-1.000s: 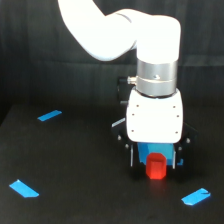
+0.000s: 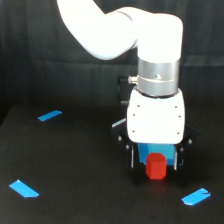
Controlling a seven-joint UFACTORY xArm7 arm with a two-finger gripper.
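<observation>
My gripper (image 2: 154, 160) points down at the right of the dark table, its fingers apart on either side of a blue object (image 2: 145, 149). Whether the fingers touch the blue object is too small to tell. A small red object (image 2: 156, 167) with an angular outline sits at the near side, in front of the blue one and low between the fingertips. The white gripper body covers the upper part of the blue object.
Blue tape strips mark the black table: one at back left (image 2: 50, 115), one at front left (image 2: 24, 188), one at front right (image 2: 196, 197). The table's left and front middle are clear. A dark curtain (image 2: 50, 50) hangs behind.
The arm and gripper have shifted very slightly to the right. The red object looked like an open-topped cup before; now it shows a plain red face.
</observation>
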